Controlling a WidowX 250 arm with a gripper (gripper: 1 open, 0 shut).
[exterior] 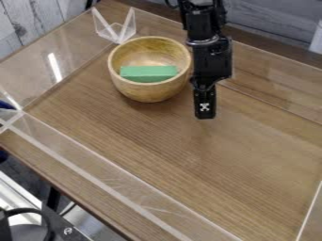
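Note:
My black gripper (pixel 205 105) hangs from the top centre, just right of a tan bowl (pixel 136 91) on the wooden table (pixel 164 174). A green block (pixel 149 72) rests inside the bowl. The fingertips point down, low over or on the table, and look shut, with nothing visible between them.
A white folded object (pixel 116 26) stands at the upper left, behind the bowl. Black cables or parts (pixel 25 215) lie at the lower left edge. The table's front and right are clear.

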